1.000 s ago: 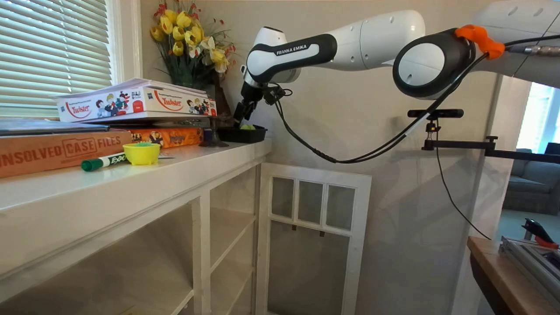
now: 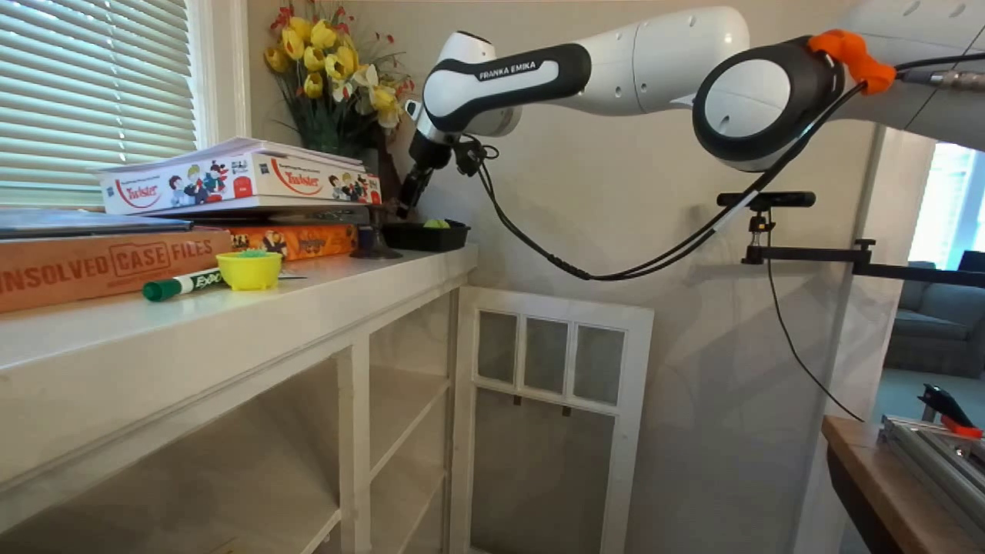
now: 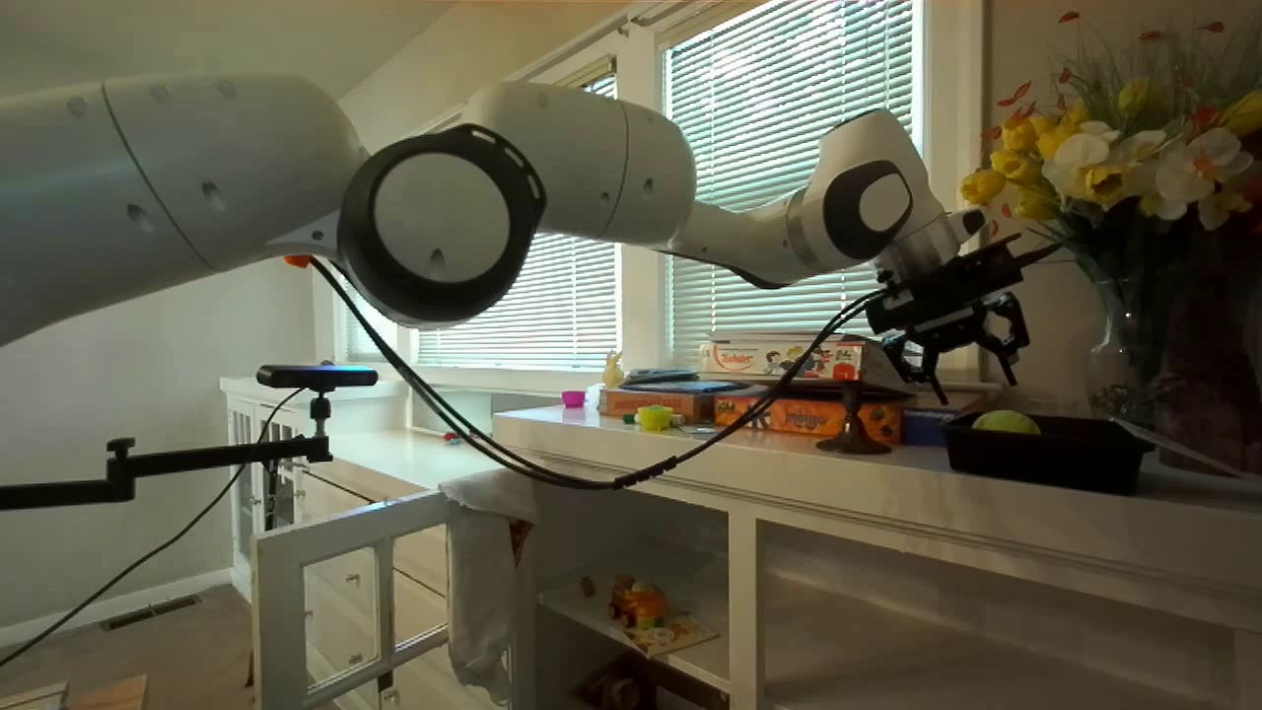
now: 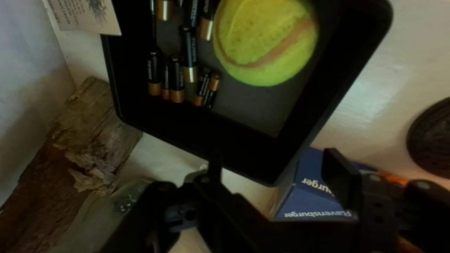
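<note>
My gripper (image 3: 977, 389) hangs above the white counter, over the back-left part of the black tray (image 3: 1041, 461) in exterior view 2. Its fingers stand apart, with no object held between them in the wrist view. A yellow-green tennis ball (image 4: 265, 40) rests inside the tray, ahead of the fingertips and apart from them. Several black and copper batteries (image 4: 188, 52) lie beside the ball on the tray floor. In exterior view 1, the gripper (image 2: 406, 208) is dark and small, just above the left end of the tray (image 2: 429, 238).
A blue Ravensburger box (image 4: 314, 189) and a dark candlestick (image 3: 854, 420) stand close to the tray. Driftwood (image 4: 95, 135) and a flower vase (image 3: 1115, 343) crowd the back. Game boxes (image 2: 240, 180), a yellow cup (image 2: 250, 269) and a green marker (image 2: 180, 285) lie farther along.
The gripper has moved up and to the left in exterior view 1, from low over the ball to the tray's left side. The tray and ball look unmoved.
</note>
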